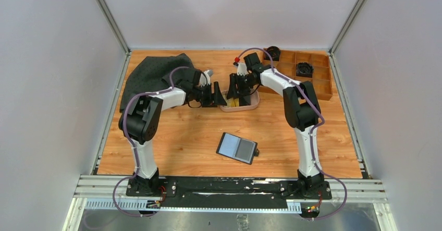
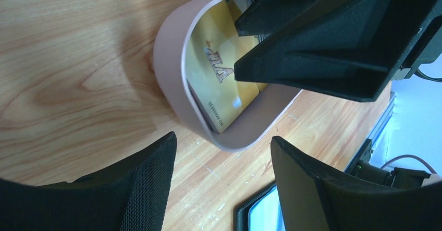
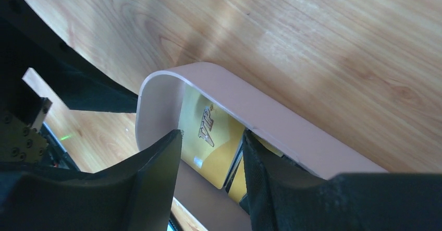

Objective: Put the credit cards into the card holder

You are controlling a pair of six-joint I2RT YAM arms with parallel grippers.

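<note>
Gold cards point(image 3: 208, 137) lean inside a pink oval container point(image 1: 239, 109). In the right wrist view, my right gripper is part open over the container, its fingertips on either side of the nearest card's upper part; whether they touch it is unclear. My left gripper stands part open at the container's left end, that end's rim between its fingers in the left wrist view and no card in its fingers. The card holder point(image 1: 237, 147), black with two pale panels, lies open on the table in front.
A wooden compartment tray point(image 1: 320, 74) with dark items stands at the back right. Dark grey cloth point(image 1: 148, 77) covers the back left. Both grippers are close together at the container. Bare table surrounds the card holder.
</note>
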